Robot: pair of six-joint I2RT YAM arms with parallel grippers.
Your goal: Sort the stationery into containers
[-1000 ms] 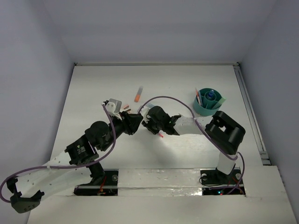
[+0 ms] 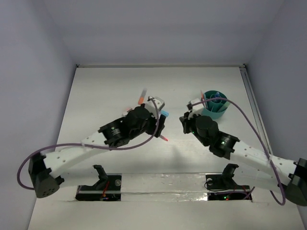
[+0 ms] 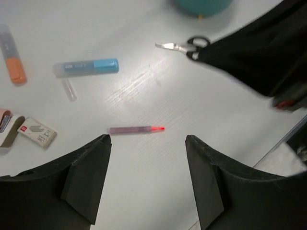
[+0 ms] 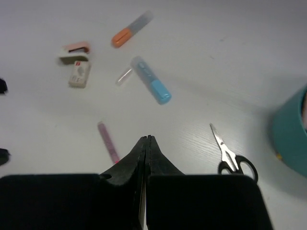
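My left gripper hangs over the stationery, fingers apart with nothing between. My right gripper is shut, nothing visible between its tips. Below lie a pink-tipped pen (image 3: 132,130), a blue-capped marker (image 3: 91,66), an orange-capped marker (image 3: 13,57), a small clear piece (image 3: 69,88), an eraser (image 3: 37,132), a stapler-like item (image 4: 73,53) and black-handled scissors (image 4: 229,155). The teal container (image 2: 213,112) at the right holds several items; the scissors lie beside it.
A white table (image 2: 96,81) is bordered by side walls and a back rail. Its back part is clear. Both arms occupy the front.
My right gripper has pulled back rightward from the middle toward the container. My left gripper has moved right and up the table into the middle, over the items.
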